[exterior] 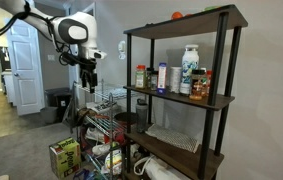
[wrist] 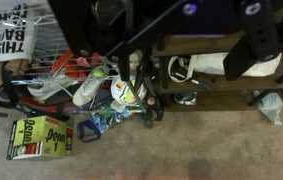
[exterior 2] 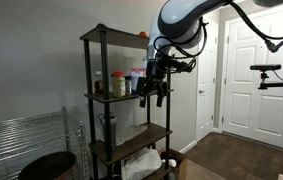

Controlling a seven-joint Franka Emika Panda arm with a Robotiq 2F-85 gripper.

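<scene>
My gripper (exterior 2: pixel 152 99) stands open in mid-air, its fingers pointing down with nothing between them. In exterior view 2 it appears in front of the dark shelf unit (exterior 2: pixel 100 68). Exterior view 1 has the gripper (exterior: pixel 88 80) at the left, apart from the shelf's bottles and jars. On the middle shelf stand a white bottle (exterior: pixel 189 68), a jar with a brown-red label (exterior: pixel 200 84) and several smaller containers. Looking down, the wrist view shows the dark gripper fingers (wrist: pixel 244 58) above the floor and lower shelves.
A yellow-and-black box (wrist: pixel 39 137) lies on the carpet beside a wire rack (exterior: pixel 103 118) with shoes and other items. A white bag (exterior: pixel 164 169) rests on the lowest shelf. Open carpet (wrist: pixel 181 155) lies in front.
</scene>
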